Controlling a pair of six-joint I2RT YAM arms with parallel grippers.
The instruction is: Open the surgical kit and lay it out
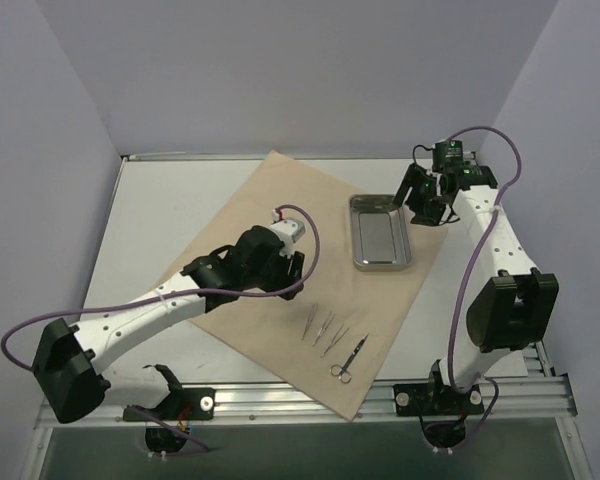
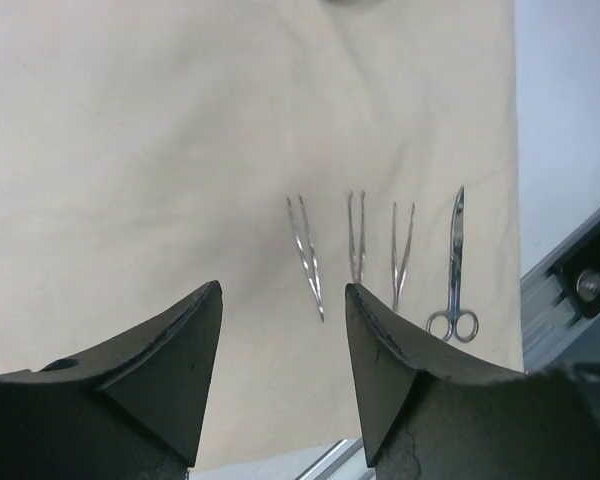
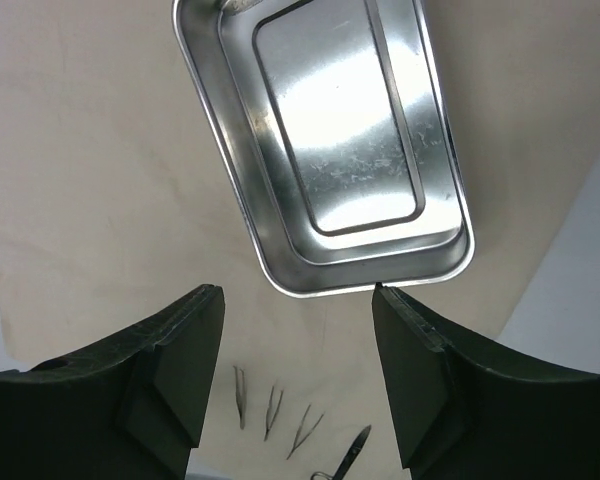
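Note:
A tan cloth [image 1: 250,200] lies spread flat, bearing an empty steel tray [image 1: 380,235] at its right. Below the tray lie several tweezers [image 2: 310,270] in a row and a pair of scissors [image 2: 456,280]. My left gripper [image 1: 290,275] hangs above the cloth, up-left of the tweezers, its fingers apart with nothing between them. My right gripper [image 1: 417,195] is above the tray's upper right corner, also open and empty; in the right wrist view the tray's near rim lies just beyond its fingers.
White table surface [image 1: 145,210] shows clear left and right of the cloth. Grey walls stand at the back and sides, and metal rails run along the front edge.

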